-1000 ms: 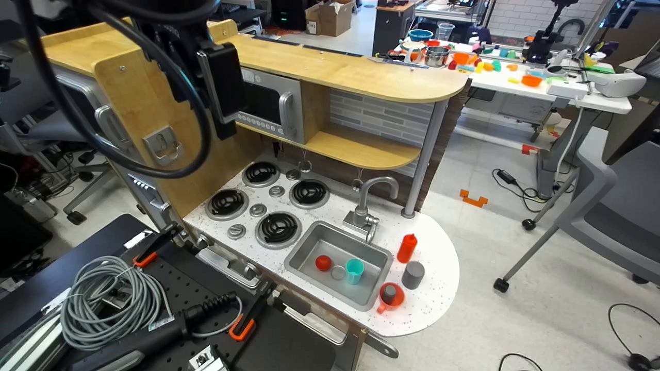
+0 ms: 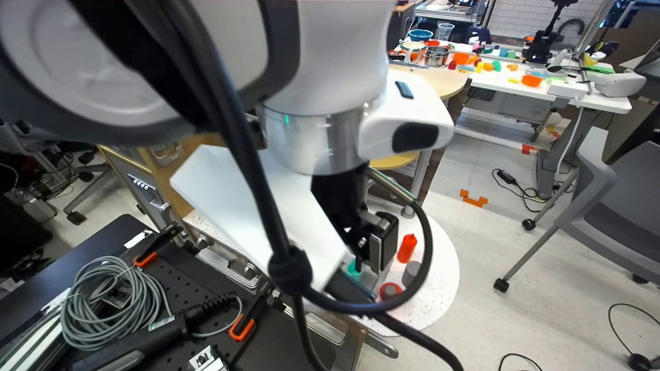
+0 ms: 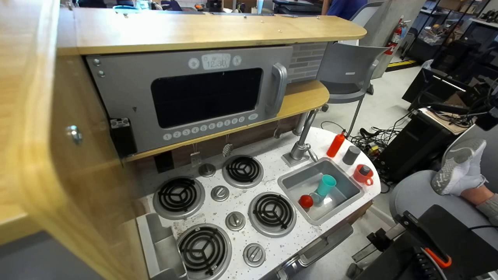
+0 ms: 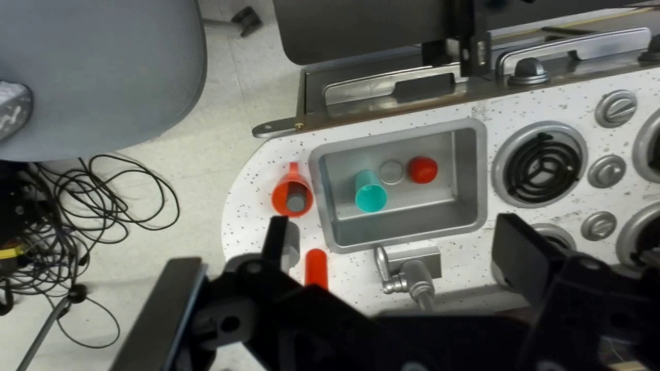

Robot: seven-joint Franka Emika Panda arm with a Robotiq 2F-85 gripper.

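In the wrist view my gripper stands open above the sink side of a toy kitchen counter, with nothing between its fingers. Inside the grey sink (image 4: 481, 185) a teal cup (image 4: 371, 199) stands upright. Beside it are the sink's round drain and a red ball-like object (image 4: 422, 169). On the counter stand an orange-red mug (image 4: 279, 197) with a grey piece inside, a grey cylinder (image 3: 351, 154) and a red bottle (image 3: 335, 145). In exterior view 1 the arm hides most of the sink.
A faucet (image 4: 417, 278) rises along the sink's back edge. Several stove burners (image 3: 272, 214) and knobs lie beside it. Above the stove, the microwave (image 3: 135, 84) and a wooden shelf (image 3: 305, 95) overhang. Free counter space is narrow around the sink.
The arm has swung from the upper left, near the cabinet top, to the right and down over the sink end. The counter objects that still show keep their places.
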